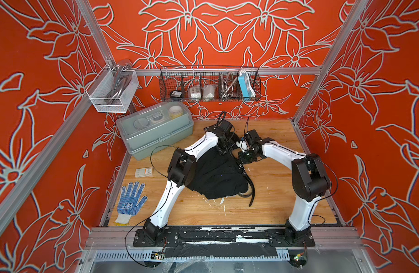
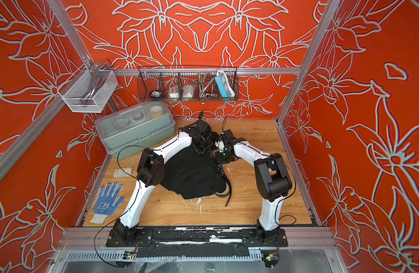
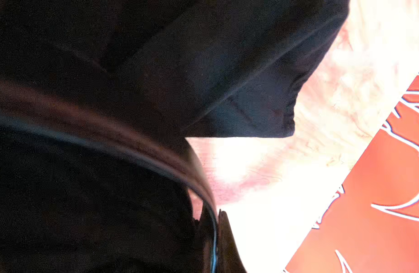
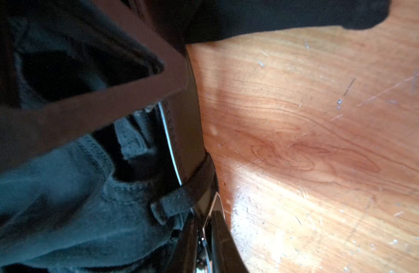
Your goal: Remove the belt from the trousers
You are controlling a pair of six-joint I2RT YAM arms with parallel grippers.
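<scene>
Black trousers [image 1: 214, 177] lie on the table, a dark belt [image 1: 251, 195] trailing along their right side. My left gripper is over the upper part of the trousers, shut on the thin belt strap, whose curve fills the middle of the left wrist view. My right gripper is at the waistband, shut on the belt near a metal piece, probably the buckle, just below a belt loop [image 4: 182, 198]. In both top views the two grippers sit close together, their fingertips largely hidden by the wrists.
A grey toolbox [image 1: 150, 136] stands at the back left, with a small pale item [image 1: 143, 172] and a blue glove [image 1: 131, 202] in front of it. Wire baskets [image 1: 209, 84] hang on the back wall. Bare wood [image 1: 282, 191] is free at the right.
</scene>
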